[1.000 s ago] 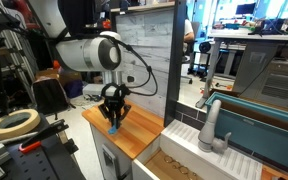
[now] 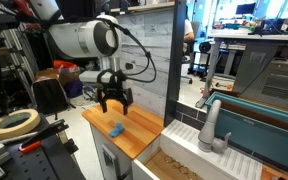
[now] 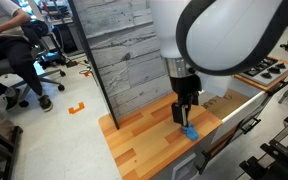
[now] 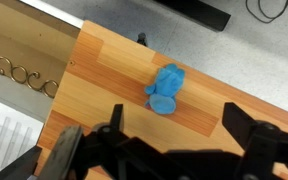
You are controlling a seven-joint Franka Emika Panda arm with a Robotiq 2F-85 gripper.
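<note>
A small blue object (image 4: 165, 88), soft-looking and perhaps a toy, lies on the wooden board (image 4: 99, 70). It also shows as a blue patch (image 2: 116, 130) in exterior view 1, near the board's front edge. Above the board hangs my gripper, open, its two dark fingers wide apart. Nothing is between them. From exterior view 2, the gripper (image 3: 170, 106) overlaps the blue object (image 3: 190, 131), its fingertips seeming to reach right down to it.
An open drawer (image 2: 206, 165) lies right of the board; the wrist view shows metal rings (image 4: 26, 76) in it. A grey faucet (image 2: 210, 128) stands near a blue-green bin (image 2: 259, 135). Behind the board rises a plank wall (image 3: 139, 70). Bare wood surrounds the blue object.
My gripper was low at the blue object earlier. It has since risen and shifted left, leaving the blue object lying on the board.
</note>
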